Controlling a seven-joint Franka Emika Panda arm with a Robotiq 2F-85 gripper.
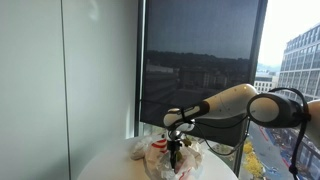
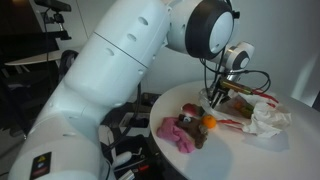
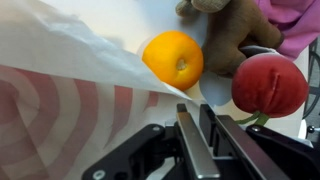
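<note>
A white plastic bag with red stripes fills the left of the wrist view. Its thin edge runs to the fingertips of my gripper, which is shut on it. An orange lies just past the fingertips, partly covered by the bag's translucent edge. In exterior view 1 the gripper points down in front of the crumpled bag. From the second exterior side, the bag spreads over the right of the round white table. What lies inside or under it is hidden.
A brown plush toy, a round red object and pink cloth lie close beyond the orange. The white table has bare room at its front. A tan lump sits left of the bag.
</note>
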